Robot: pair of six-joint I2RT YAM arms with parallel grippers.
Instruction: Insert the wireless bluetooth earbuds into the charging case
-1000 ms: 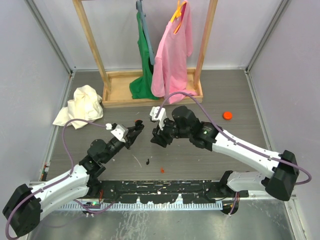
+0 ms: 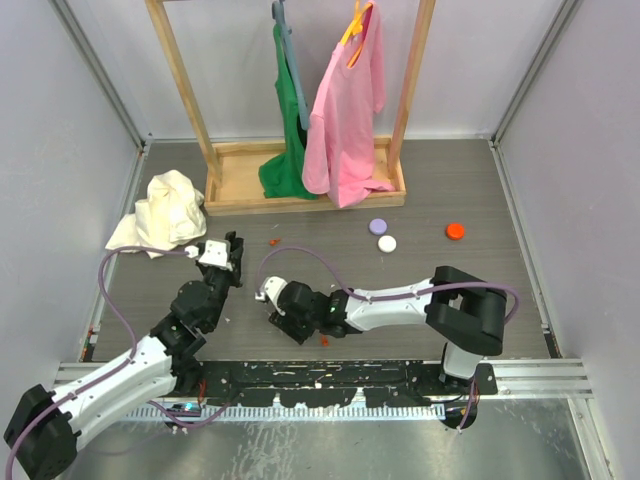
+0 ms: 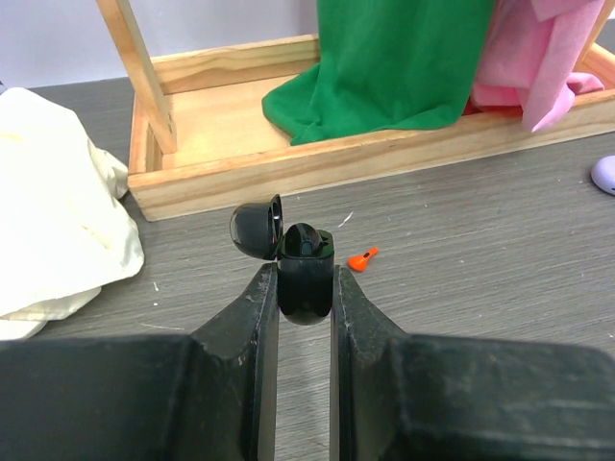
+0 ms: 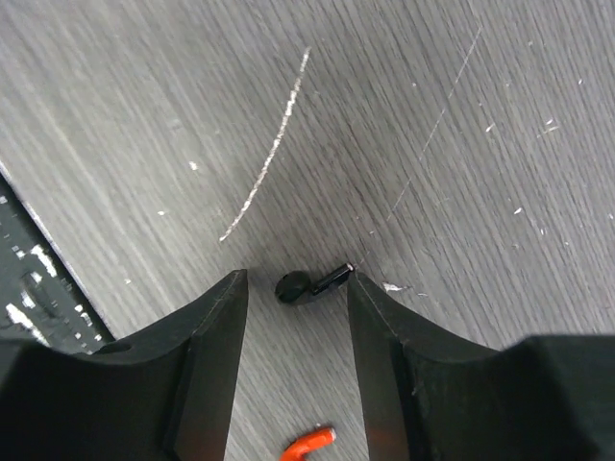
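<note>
My left gripper is shut on the open black charging case (image 3: 306, 279), its lid raised, held upright above the table left of centre. My right gripper is low over the table (image 4: 452, 192) near the front edge, part open, with a small black earbud (image 4: 293, 286) between its fingertips; whether it grips it is unclear.
Small orange pieces (image 3: 359, 261) (image 4: 307, 442) lie on the table. Purple (image 2: 377, 226), white (image 2: 387, 243) and orange (image 2: 455, 231) discs sit right. A white cloth (image 2: 160, 215) lies left, a wooden rack (image 2: 230, 200) with clothes behind.
My right gripper has moved left and down toward the front of the table, onto the earbud's spot. My left gripper with the case has drawn left and turned more upright.
</note>
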